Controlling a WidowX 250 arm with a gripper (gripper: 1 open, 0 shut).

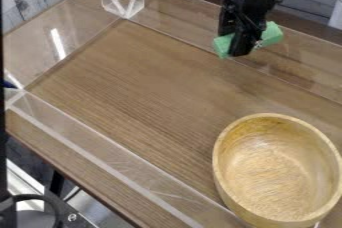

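Note:
The black gripper point(241, 34) hangs at the top right of the camera view, shut on a pale green block point(265, 36). The block is held toward the back of the wooden tray; whether it touches the floor of the tray is hard to tell.
A large yellow bowl point(275, 166) fills the front right. A clear plastic piece point(122, 0) stands at the back left. The middle and left of the wooden surface point(127, 82) are bare, bordered by clear walls.

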